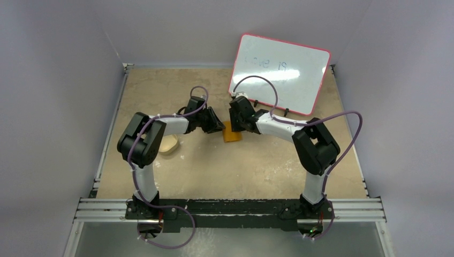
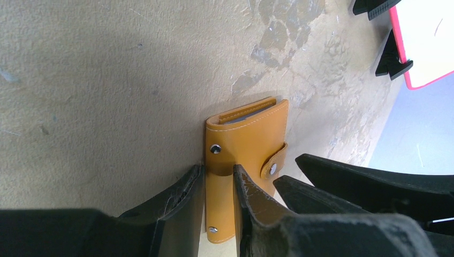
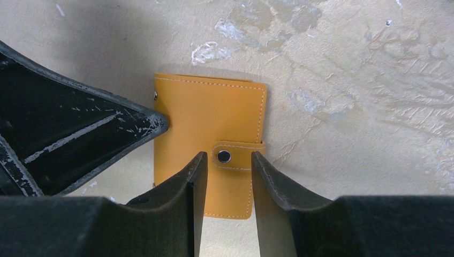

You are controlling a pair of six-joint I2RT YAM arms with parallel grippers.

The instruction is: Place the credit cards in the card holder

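A tan leather card holder point(image 2: 257, 131) lies on the table, its strap point(image 3: 235, 155) with a snap across the right edge. Only a sliver of something grey point(image 2: 249, 115) shows in its top opening, too little to tell what. At the spine, my left gripper has one finger on each side, pinching the holder's thickness. One of its fingers point(image 3: 144, 126) rests on the front cover in the right wrist view. Over the strap, my right gripper stands slightly open, with nothing clamped; its tips sit just off the strap in the left wrist view.
A whiteboard point(image 1: 310, 69) with a pink frame stands at the back right on black feet. A pale round bowl point(image 1: 168, 144) sits beneath the left arm. The table front point(image 1: 225, 176) is clear. Both grippers crowd close together at the holder.
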